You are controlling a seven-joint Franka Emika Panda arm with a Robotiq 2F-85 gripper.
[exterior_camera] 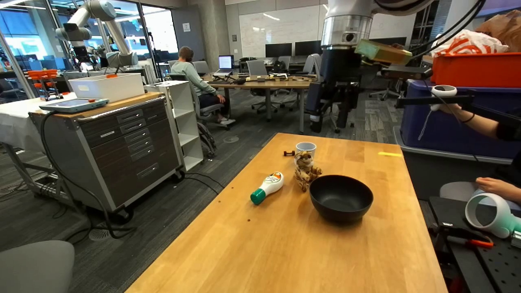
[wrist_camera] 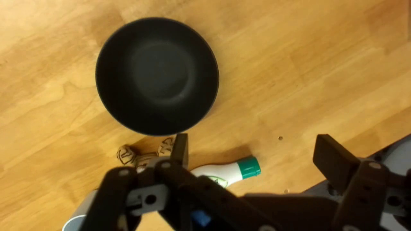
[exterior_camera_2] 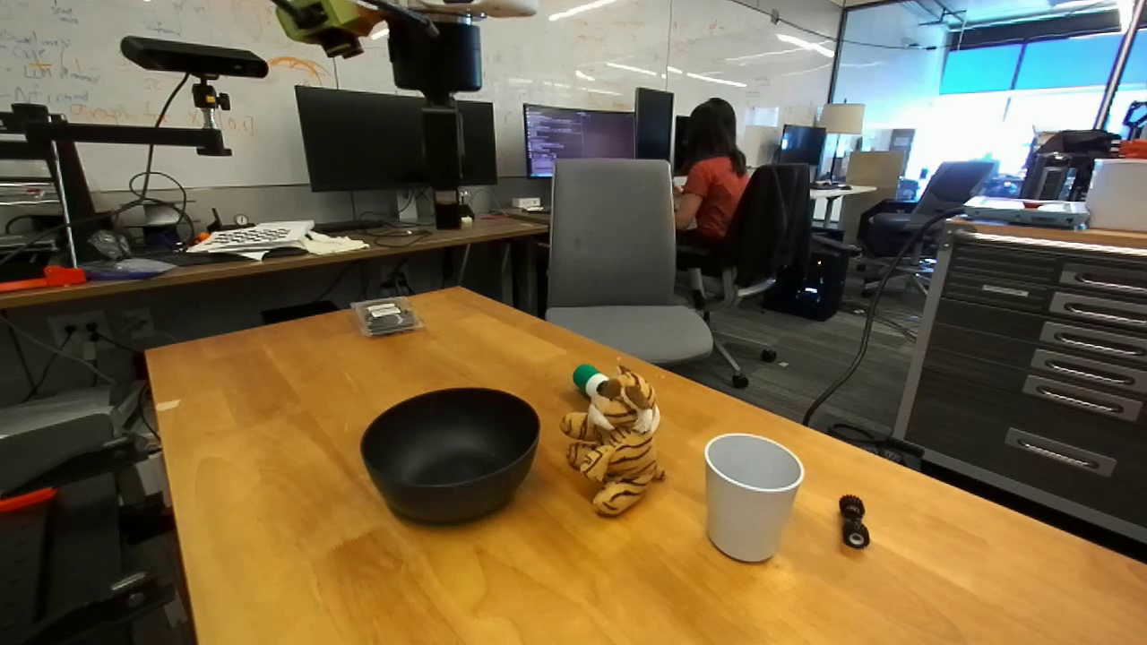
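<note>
My gripper is open above the table, its fingers spread wide with nothing held between them. In exterior view 1 the gripper (exterior_camera: 331,124) hangs well above the tabletop objects. A black bowl (wrist_camera: 160,77) sits empty on the table. Beside it sits a tiger plush (exterior_camera_2: 618,446), partly hidden behind a finger in the wrist view. A white bottle with a green cap (exterior_camera: 268,186) lies on its side; in the wrist view, the bottle (wrist_camera: 227,171) shows below the gap between the fingers. A light grey cup (exterior_camera_2: 749,505) stands upright near the plush.
A small dark dumbbell-shaped piece (exterior_camera_2: 854,522) lies near the cup. A clear packet (exterior_camera_2: 387,315) rests at the table's far end in exterior view 2. The near part of the table (exterior_camera: 293,254) in exterior view 1 is bare.
</note>
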